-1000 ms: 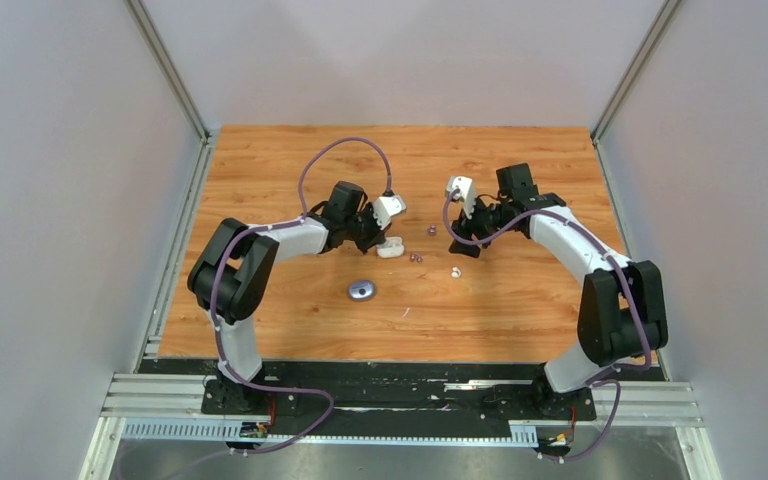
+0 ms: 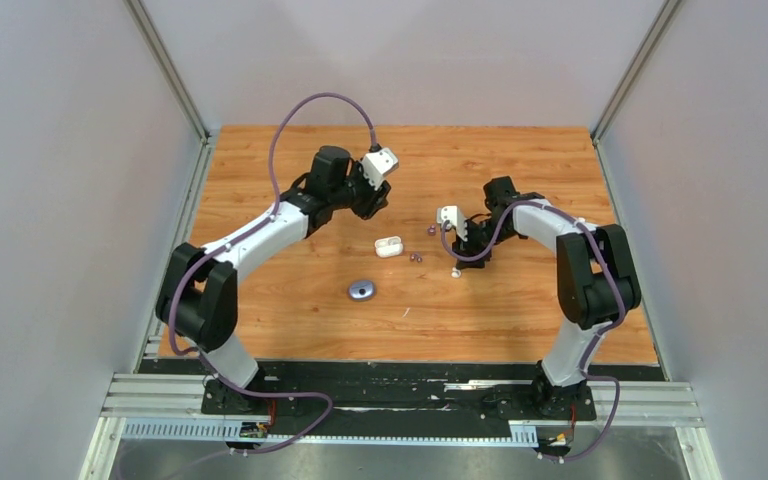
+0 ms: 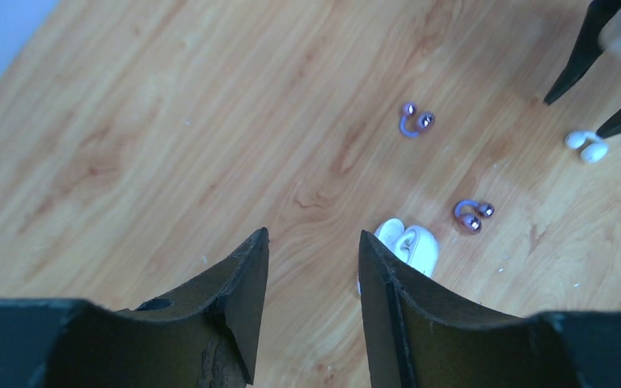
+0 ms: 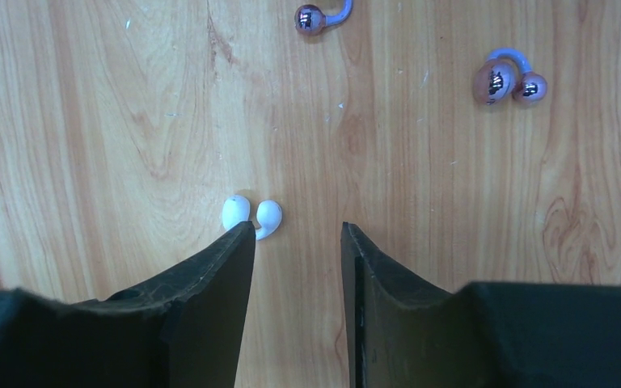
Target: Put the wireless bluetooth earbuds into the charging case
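The white charging case (image 2: pixel 389 246) sits mid-table; in the left wrist view it (image 3: pixel 422 250) is partly behind the fingers of my left gripper, which hangs raised above it, part open and empty. My right gripper is low, part open, just beside a single white clip-on earbud, nothing between its fingers. The same white earbud lies near the right gripper's fingertips in the left wrist view. Two purple earbuds (image 4: pixel 493 81) (image 3: pixel 471 218) lie on the wood.
A silver-blue oval case (image 2: pixel 361 289) lies left of centre, toward the front. The table's back and front areas are largely clear; walls border both sides.
My left gripper has risen away from the charging case, toward the back and left. My right gripper has moved toward the front and down to the white earbud.
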